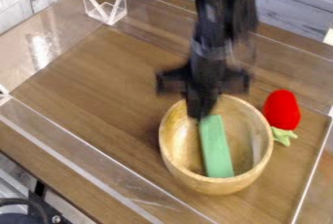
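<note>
A wooden bowl (182, 153) stands at the lower middle of the camera view with a green bar (215, 146) lying in it. My black gripper (201, 104) is over the bowl's back part, motion-blurred, its fingertips low near the upper end of the bar. The blur hides whether anything is between the fingers.
A red object with pale green leaves (281, 109) lies right of the bowl. A clear plastic holder (105, 9) sits at the back left. The left half of the wooden table (92, 92) is otherwise bare.
</note>
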